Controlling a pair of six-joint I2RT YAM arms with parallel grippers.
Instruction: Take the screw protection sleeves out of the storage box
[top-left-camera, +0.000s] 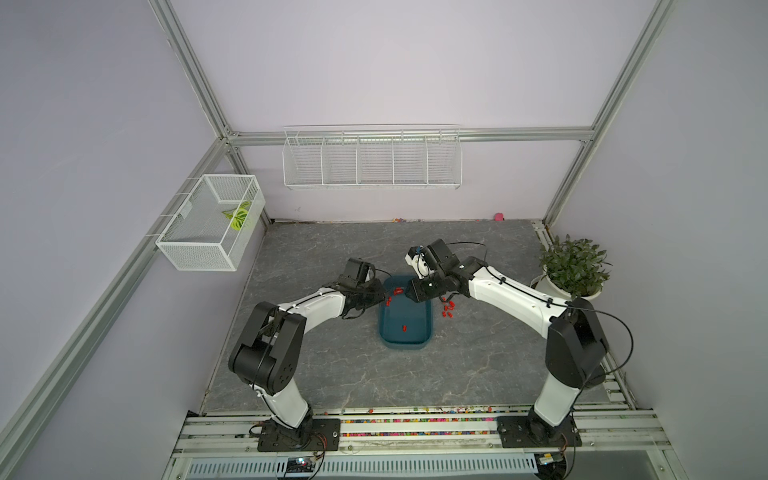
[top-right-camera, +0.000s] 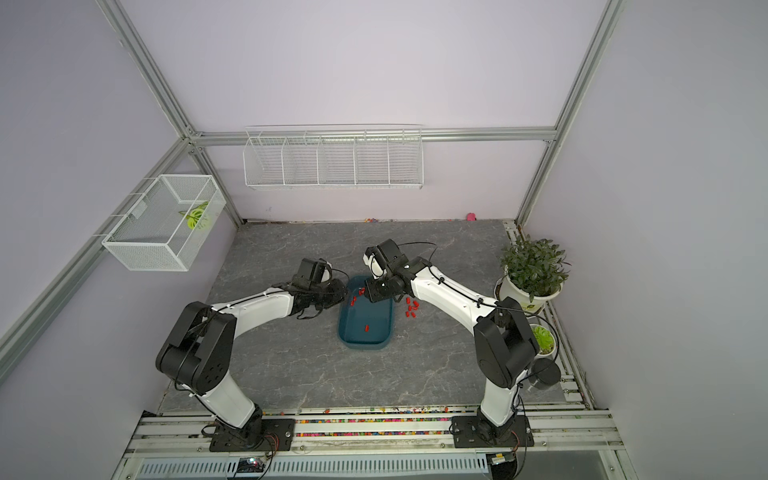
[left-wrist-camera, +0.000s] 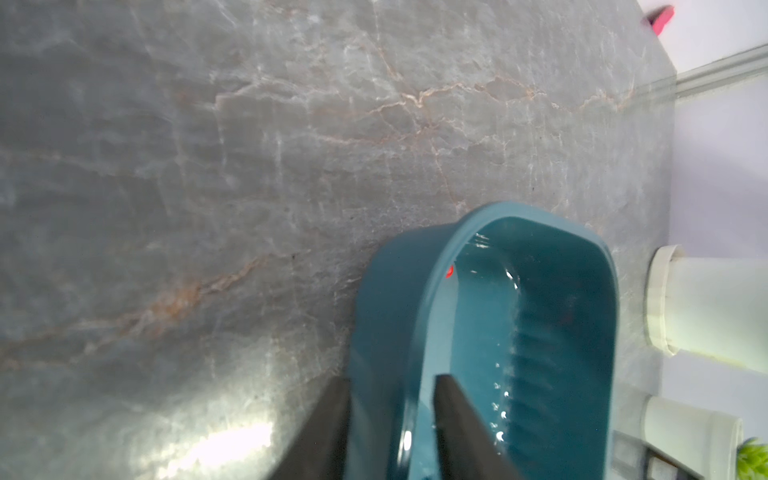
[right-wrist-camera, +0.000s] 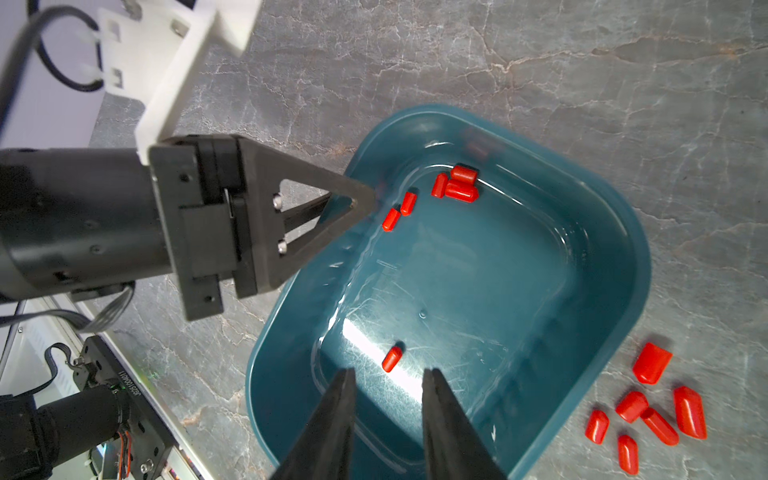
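The storage box (right-wrist-camera: 552, 168) is a shallow teal tray in the middle of the table. Several red screw protection sleeves (right-wrist-camera: 461, 190) lie inside it along one end, and a single sleeve (right-wrist-camera: 391, 358) rests apart on its floor. A loose group of red sleeves (right-wrist-camera: 652, 364) lies on the table just outside the box's right wall. My left gripper is at the left wall, its fingers parted with the rim showing between them. Over the box, my right gripper is open, and nothing shows between its fingers.
The grey table (top-left-camera: 344, 376) is clear in front of the box. A potted plant (top-left-camera: 574, 268) stands at the right edge. White wire baskets (top-left-camera: 372, 160) hang on the back and left walls. Both arms reach in close to each other over the box.
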